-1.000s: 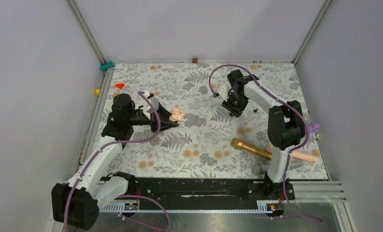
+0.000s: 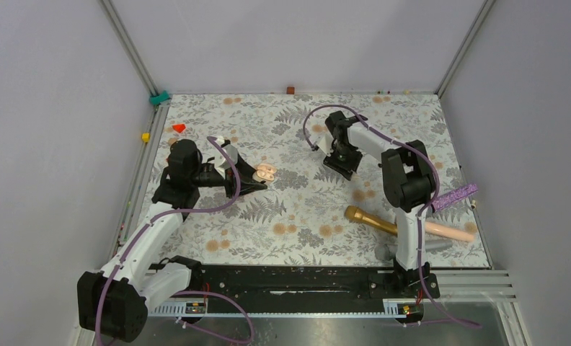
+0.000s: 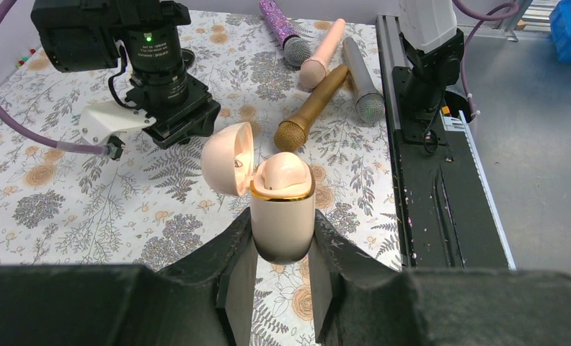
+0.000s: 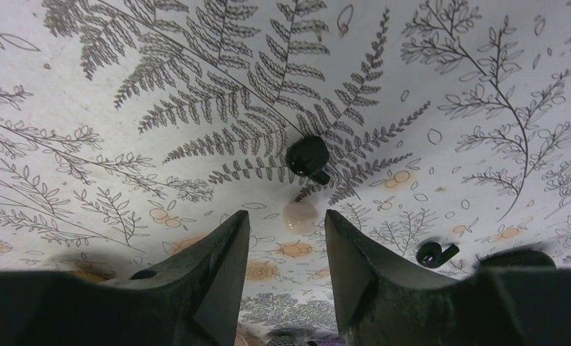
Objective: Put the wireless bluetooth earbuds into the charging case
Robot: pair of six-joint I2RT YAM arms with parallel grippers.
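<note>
An open cream charging case (image 3: pixel 281 220) with a gold band is held upright in my left gripper, shut on it; its lid (image 3: pixel 223 162) is tipped back, and a cream piece (image 3: pixel 282 173) shows inside. In the top view the case (image 2: pixel 264 173) is left of centre. My right gripper points down, part open, over a small pale round piece (image 4: pixel 300 217) on the cloth, with a black earbud (image 4: pixel 308 155) beside it. Another small black earbud (image 4: pixel 435 254) lies to the right in the right wrist view.
Several microphones, including a gold one (image 2: pixel 365 220), lie at the front right of the floral cloth (image 2: pixel 282 216); a purple one (image 2: pixel 452 196) is at the right edge. The middle and front left of the cloth are clear.
In the top view my right arm and gripper have shifted left and slightly toward the front. My left arm and the case have stayed put.
</note>
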